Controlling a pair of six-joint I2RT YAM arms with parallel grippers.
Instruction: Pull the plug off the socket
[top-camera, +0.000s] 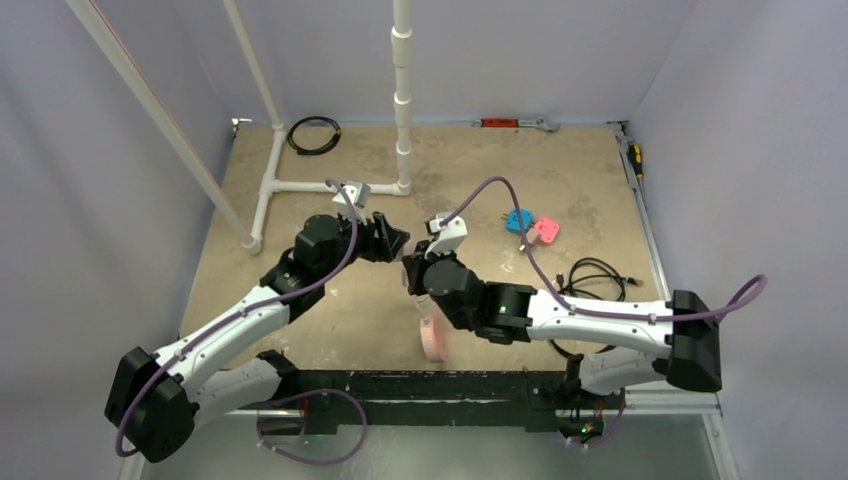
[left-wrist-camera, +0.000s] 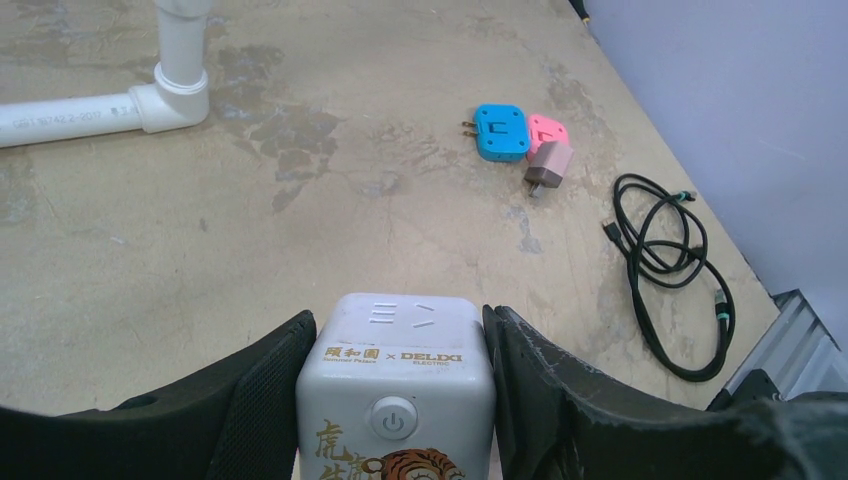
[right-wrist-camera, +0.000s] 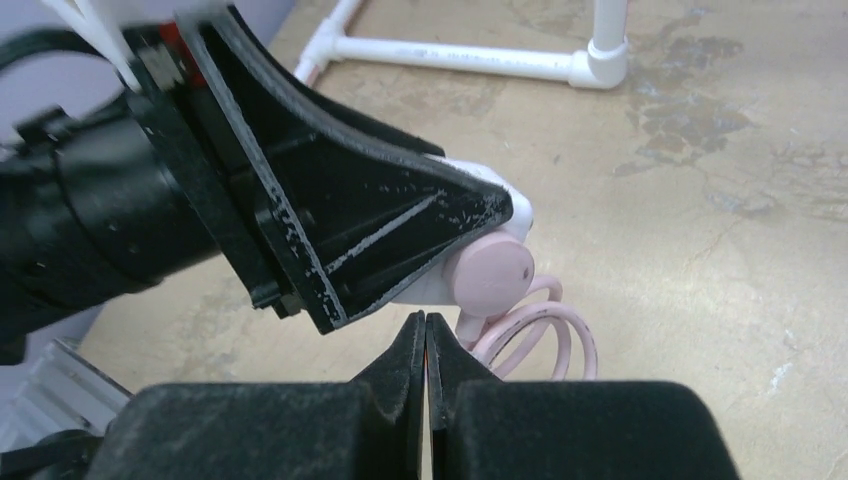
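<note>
In the left wrist view, my left gripper is shut on the white socket block, one finger on each side. The round pink plug sits against that block in the right wrist view, its pink cord looping below. My right gripper is shut, its fingertips pressed together with nothing between them. The plug lies outside them, beyond and to the right of the tips in that view. From above, both grippers meet near mid-table, hiding most of the block and plug. A pink round end of the cord shows below.
Blue adapter and pink adapter lie to the right, with a black cable nearer the right side. White pipes stand at the back left. At the far middle of the table is an upright white pipe, with a red-handled wrench to its right along the back edge.
</note>
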